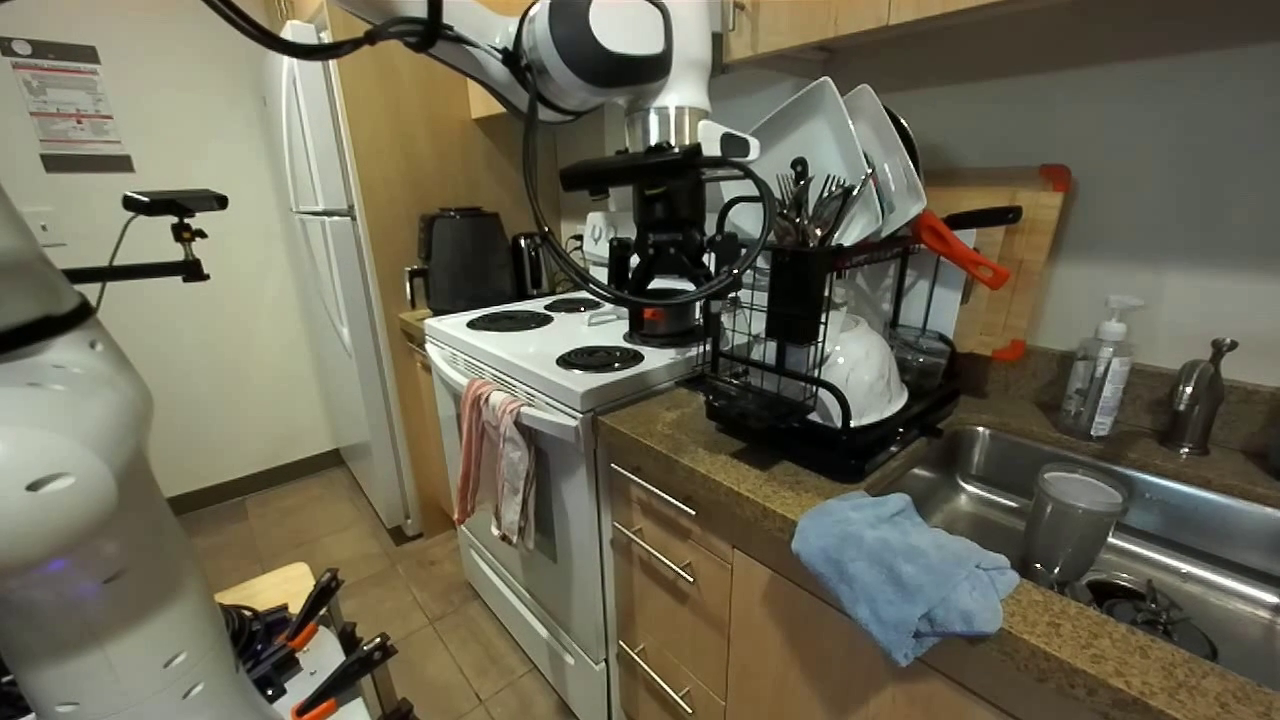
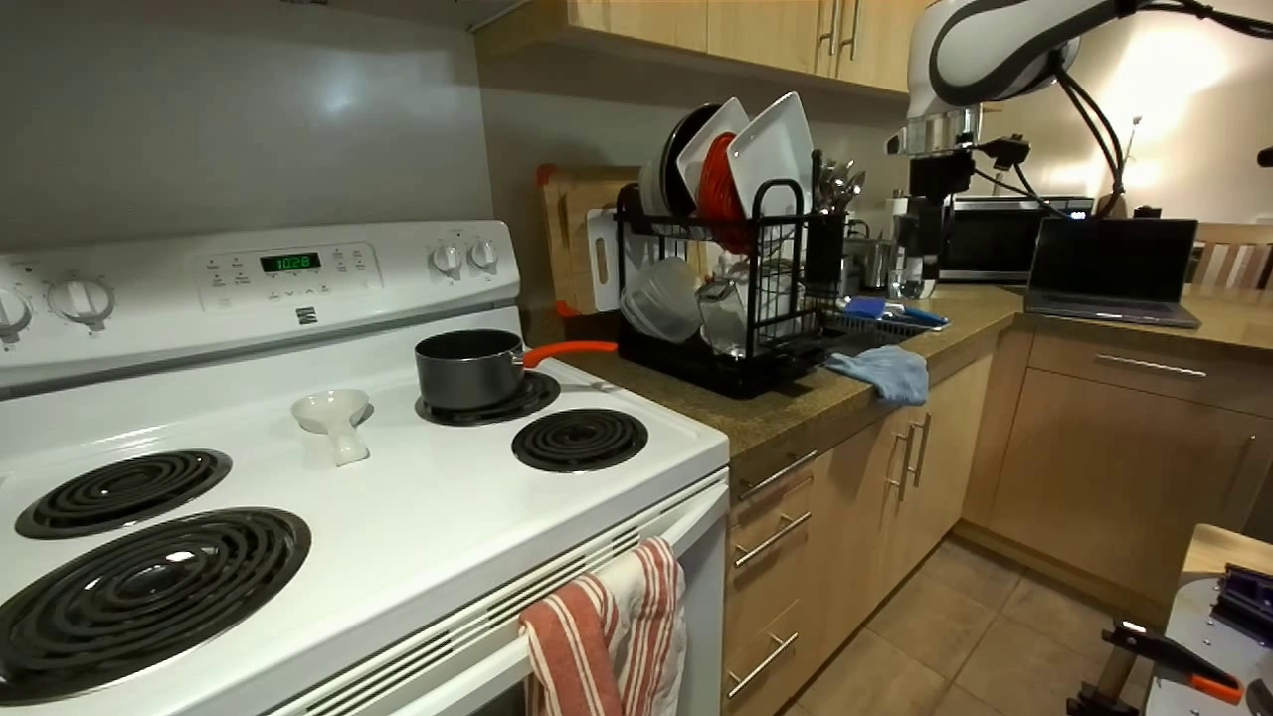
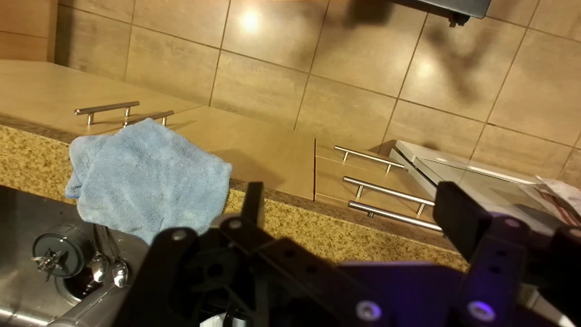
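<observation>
My gripper (image 1: 672, 266) hangs in the air, pointing down. In the wrist view its fingertips stand wide apart, and the gripper is open with the counter edge, drawer fronts and floor tiles seen beyond the gap. A blue cloth (image 3: 155, 182) lies crumpled over the counter's front edge by the sink, to the left of the fingers in that view and clear of them. Exterior view 1 shows the same cloth (image 1: 902, 570) draping partly down the cabinet front. On the stove's back burner rests a dark pot (image 2: 468, 372) with an orange handle.
A black dish rack (image 2: 764, 358) loaded with plates and cutlery stands between stove and sink. A clear cup (image 1: 1071, 522) is in the sink (image 1: 978, 462). A striped towel (image 2: 609, 626) hangs on the oven handle. Bare counter (image 1: 708, 450) lies before the rack.
</observation>
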